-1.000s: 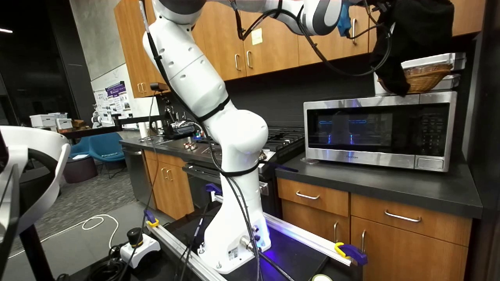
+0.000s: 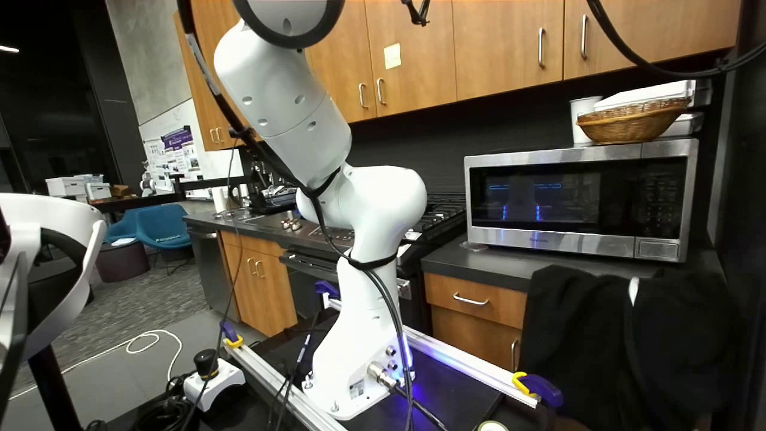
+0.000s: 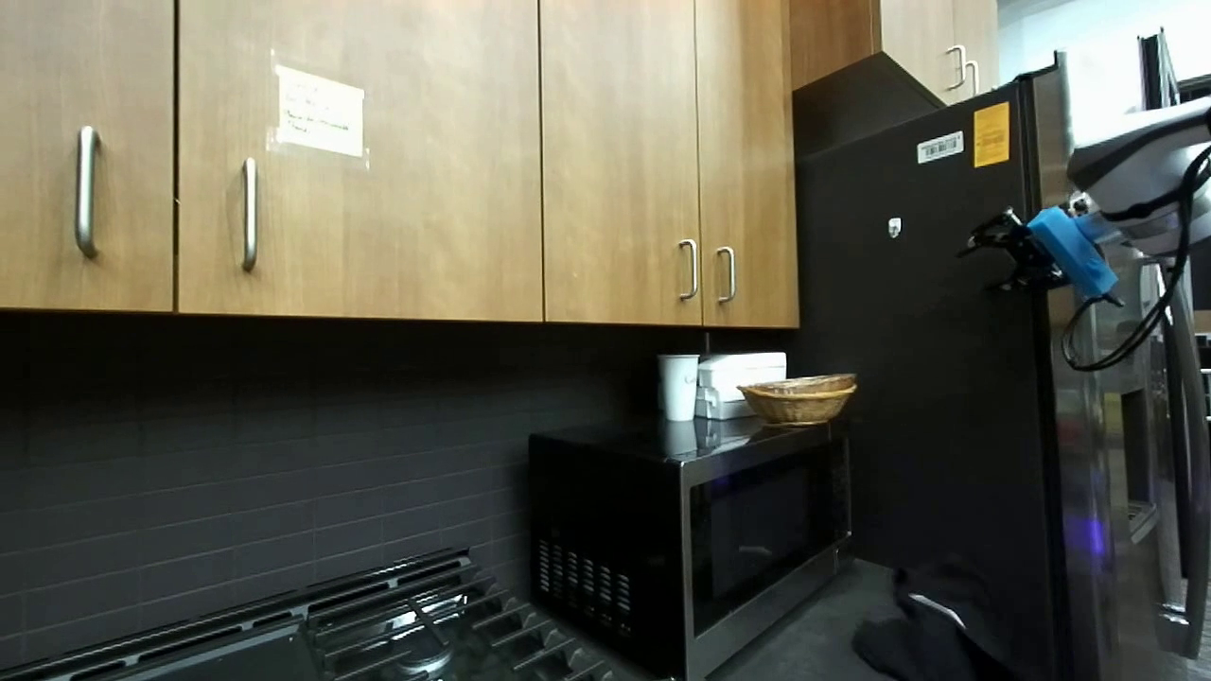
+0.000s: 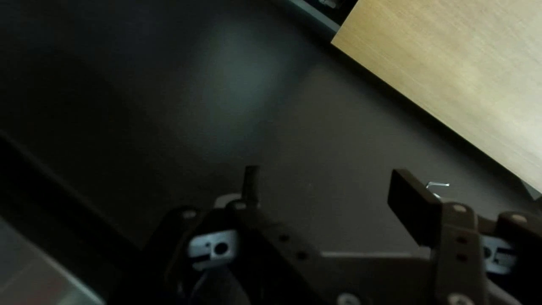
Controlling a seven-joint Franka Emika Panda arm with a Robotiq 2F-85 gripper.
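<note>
A black cloth (image 2: 610,337) with a small white strip is falling in front of the counter, hiding the drawers behind it. The same black cloth (image 3: 937,624) is in mid-air, falling past the countertop beside the fridge in exterior view 2. High above it, my gripper (image 3: 985,250) is up in front of the fridge side, well apart from the cloth. In the wrist view my gripper has a wide gap between its fingers, and nothing is held there. Exterior view 1 does not show the gripper.
A microwave (image 2: 574,205) stands on the counter, with a wicker basket (image 2: 632,121) and a white cup (image 2: 583,118) on top. Wooden upper cabinets (image 3: 431,170) line the wall. A tall dark fridge (image 3: 920,340) stands to the right. The stove (image 3: 420,636) lies left of the microwave.
A second ago the black cloth hung from my raised gripper in front of the basket. Now it is falling past the counter edge, let go by the gripper, and the gripper has moved out of exterior view 1.
</note>
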